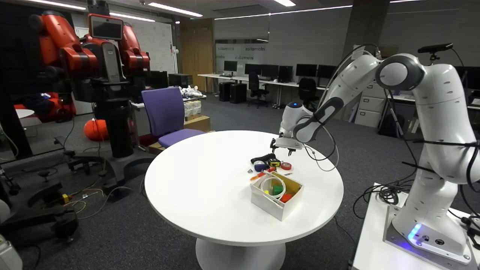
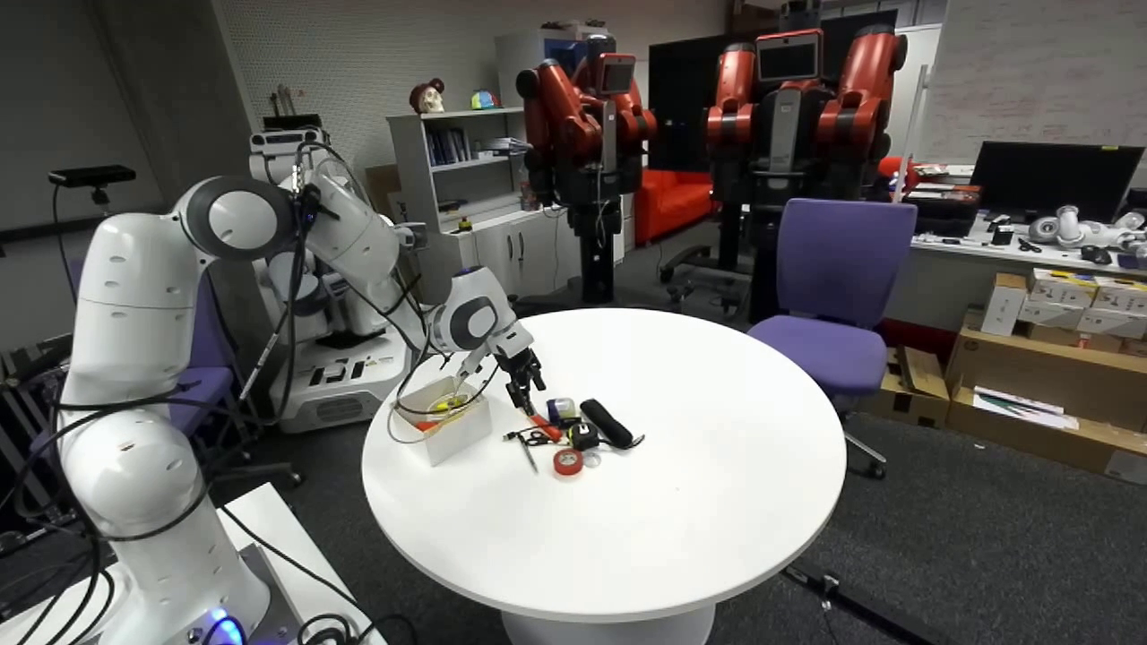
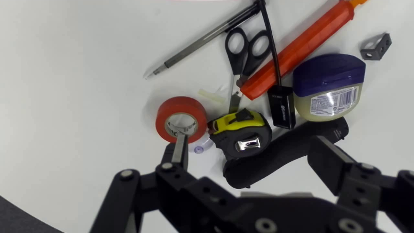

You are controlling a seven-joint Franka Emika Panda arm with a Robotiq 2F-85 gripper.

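Note:
My gripper stands open above the cluster of items, with no object held between its fingers. In the wrist view the left fingertip overlaps the lower edge of a red tape roll (image 3: 163, 118). Between the fingers' line of sight lie a yellow-and-black tape measure (image 3: 252, 143) and a black elongated case (image 3: 287, 149). Farther up are scissors (image 3: 236, 58), a grey pen (image 3: 198, 43), a red-orange tool (image 3: 300, 48), a black adapter with cable (image 3: 282, 108), a blue-lidded jar (image 3: 330, 85) and a small grey bracket (image 3: 377, 50).
An open white box (image 1: 273, 204) holding a white coil, a green piece and a red piece stands beside the cluster. Much of the round white table (image 1: 198, 189) is bare. A purple chair (image 1: 168, 114) stands past its edge.

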